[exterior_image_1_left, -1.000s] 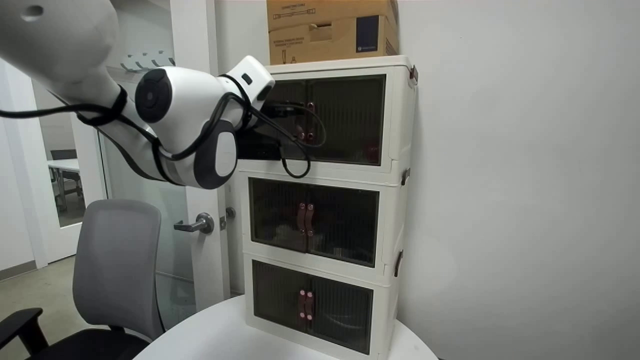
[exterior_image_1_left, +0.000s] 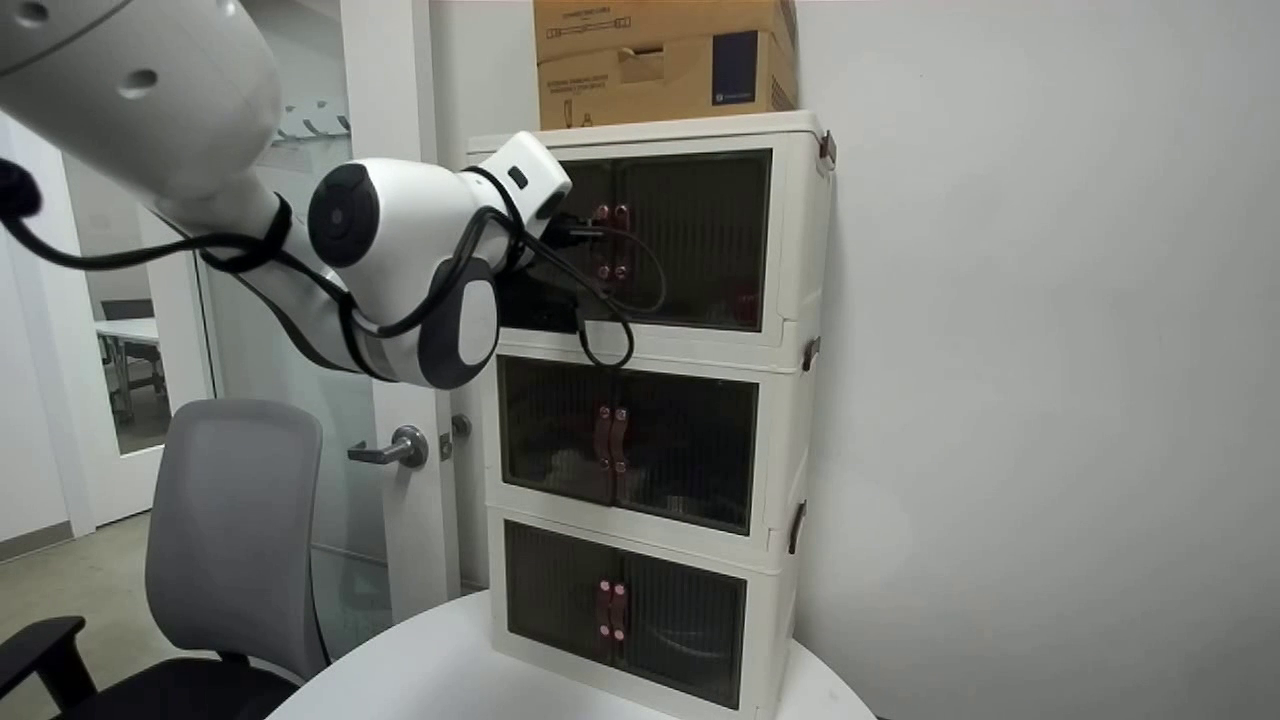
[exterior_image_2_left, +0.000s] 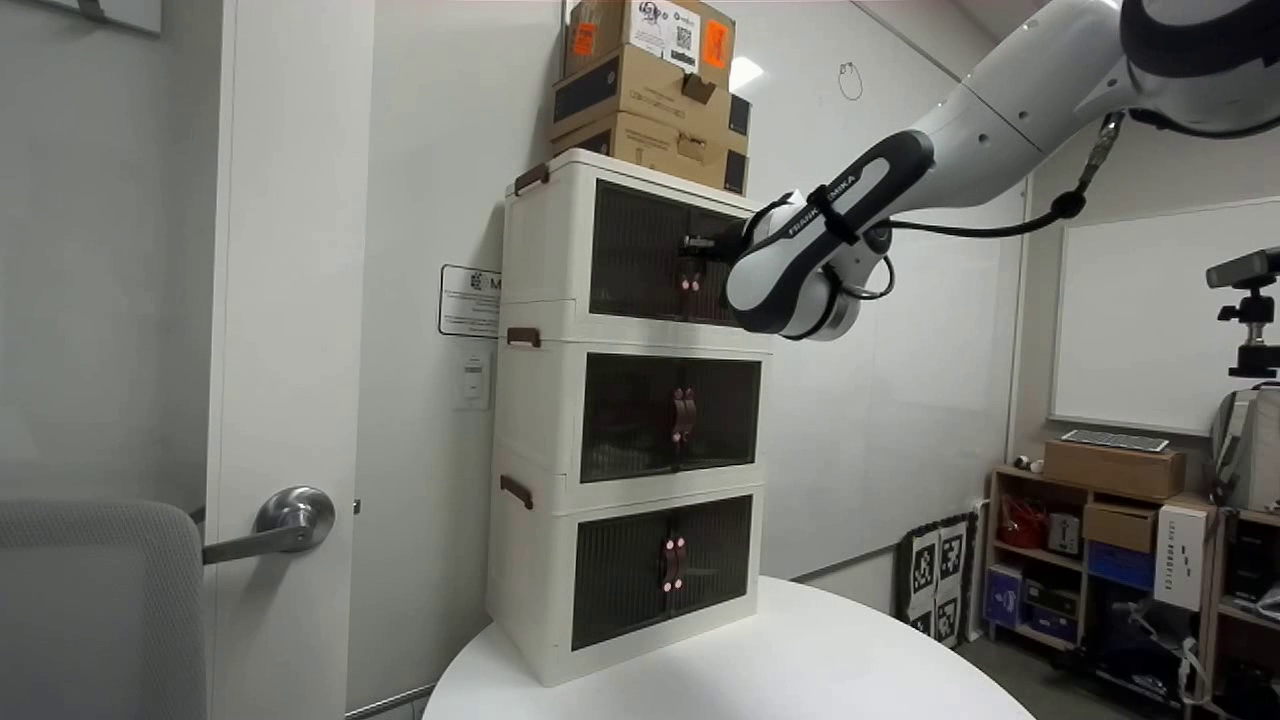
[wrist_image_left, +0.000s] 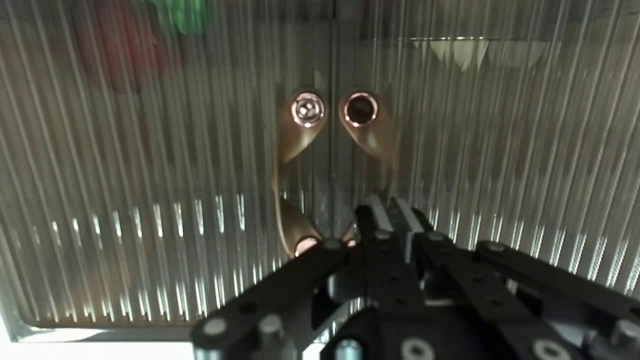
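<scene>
The top cabinet unit has two dark ribbed doors, both shut, each with a brown strap handle. In the wrist view the left strap handle (wrist_image_left: 294, 144) bows outward, clear of the fingers. My gripper is at the lower half of the right strap handle (wrist_image_left: 378, 141). Its fingers (wrist_image_left: 380, 216) stand close together, and the strap runs down to the narrow gap at their tips. Whether they press on it cannot be told. The strap's lower part is mostly hidden behind the fingers. In exterior view 1 the hand covers part of the left door (exterior_image_1_left: 588, 180).
Two more cabinet units sit below, with their doors (exterior_image_1_left: 684, 450) shut, on a round white table (exterior_image_1_left: 420, 660). Cardboard boxes (exterior_image_1_left: 660, 78) are stacked on top. A cable (exterior_image_1_left: 630, 342) loops beside the hand. A grey chair (exterior_image_1_left: 234, 528) stands to the left.
Over the last second the arm has come rightward and slightly down in exterior view 1, bringing the hand closer to the top handles. The cabinet doors have not moved.
</scene>
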